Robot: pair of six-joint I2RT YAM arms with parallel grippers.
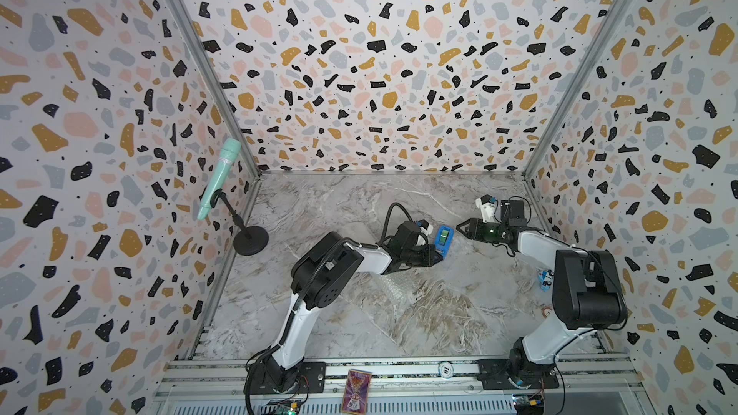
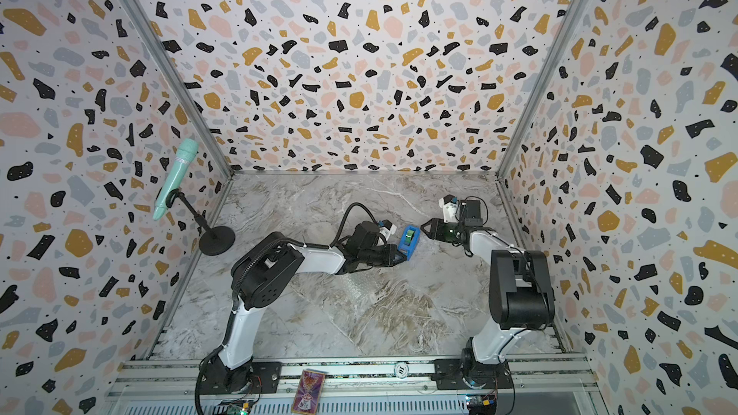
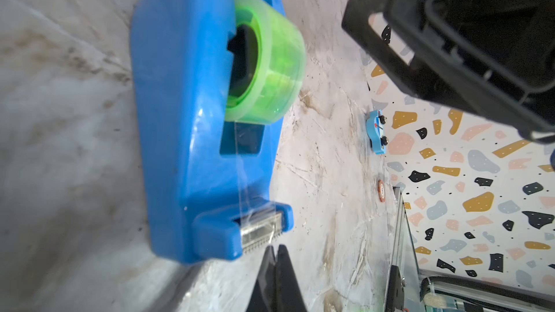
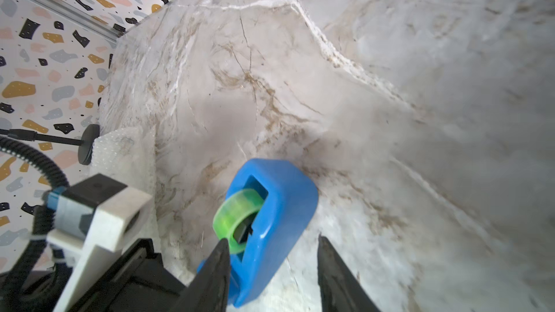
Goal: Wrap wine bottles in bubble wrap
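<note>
A blue tape dispenser (image 1: 443, 239) with a roll of green tape (image 3: 268, 60) stands on the table between my two arms. At its cutter (image 3: 263, 228) is my left gripper, fingertips together just beyond the serrated edge. Whether a strip of tape is between them is too fine to tell. Facing the dispenser from the right, my right gripper holds its fingers apart, with nothing gripped. Clear bubble wrap (image 1: 398, 286) lies partly hidden beneath my left arm; it also shows as a pale sheet (image 4: 124, 153) in the right wrist view. No bottle is clearly visible.
A mint-green microphone (image 1: 220, 176) on a black stand (image 1: 250, 240) occupies the left side. A small blue toy car (image 3: 375, 131) sits near the right wall. Table space behind the dispenser and in front of it is clear.
</note>
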